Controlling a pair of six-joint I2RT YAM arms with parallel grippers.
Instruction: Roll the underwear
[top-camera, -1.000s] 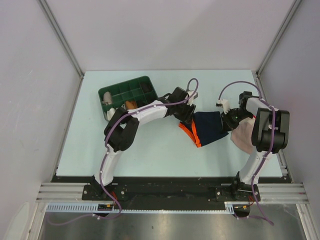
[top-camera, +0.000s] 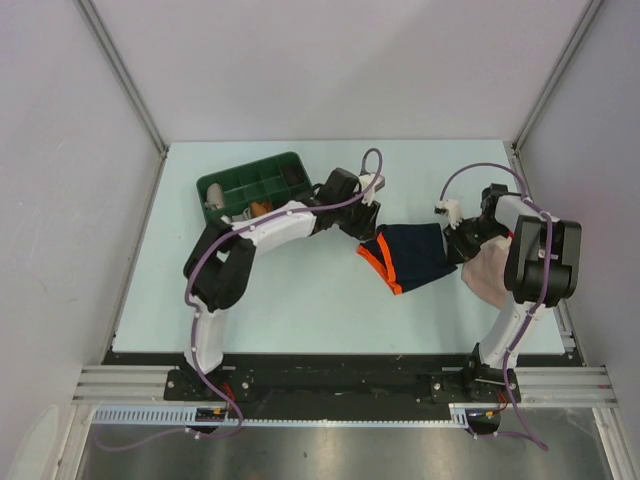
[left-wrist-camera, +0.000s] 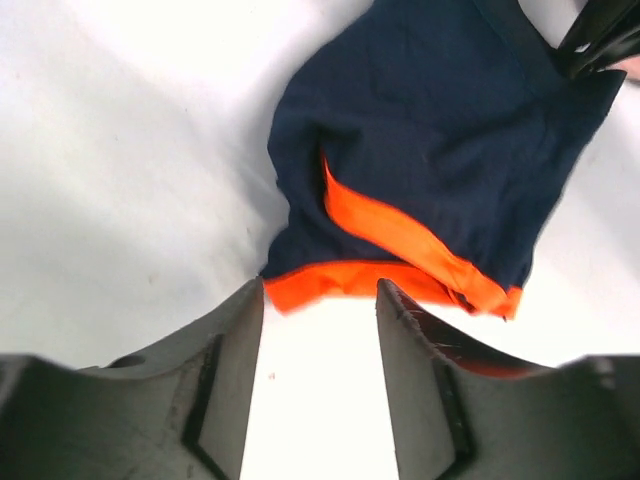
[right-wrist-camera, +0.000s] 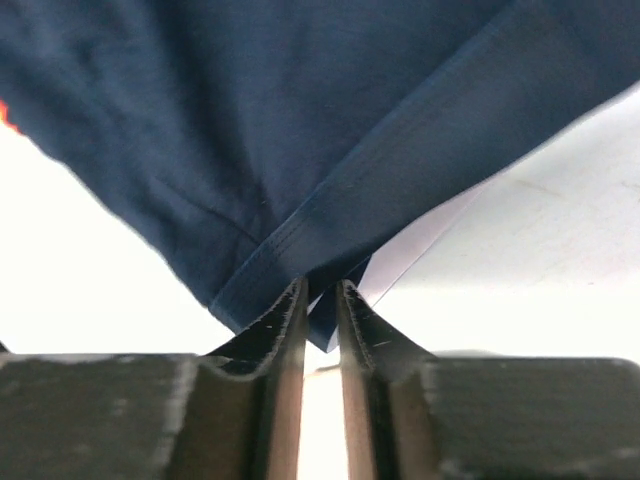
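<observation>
The navy underwear (top-camera: 417, 250) with orange bands lies spread on the white board at centre right, its orange waist edge to the left and partly folded over (left-wrist-camera: 420, 120). My left gripper (top-camera: 366, 222) hangs just left of that orange edge; in its own view the fingers (left-wrist-camera: 225, 380) are part open, with nothing between them. My right gripper (top-camera: 456, 250) is at the underwear's right edge; in its view the fingertips (right-wrist-camera: 322, 300) are close together at the dark hem (right-wrist-camera: 250, 200), and whether they hold cloth is unclear.
A green divided box (top-camera: 250, 180) with rolled items stands at back left. Pale pink cloth (top-camera: 485, 275) lies beside the right gripper. The front and left of the board are clear.
My left arm has moved back leftward and away from the underwear's upper left part. The right arm and the underwear look nearly unchanged.
</observation>
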